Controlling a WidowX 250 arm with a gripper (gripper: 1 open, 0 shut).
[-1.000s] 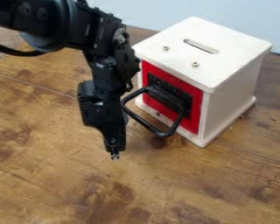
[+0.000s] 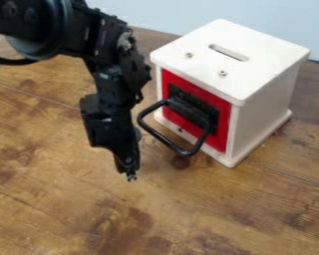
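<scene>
A white wooden toy oven [image 2: 255, 100] with a slot on top stands at the right, a red front [image 2: 217, 130] facing left. A black handle [image 2: 185, 148] loop juts out from that front, low toward the table. My black gripper [image 2: 129, 171] points down just left of the handle, low over the wood; how far its fingers are apart is too small to tell.
The wooden tabletop [image 2: 69, 204] is clear at the left and in the foreground. A pale wall [image 2: 189, 15] runs behind the toy oven.
My arm and gripper have shifted slightly to the left, away from the toy oven's front. The toy oven and its handle look unchanged.
</scene>
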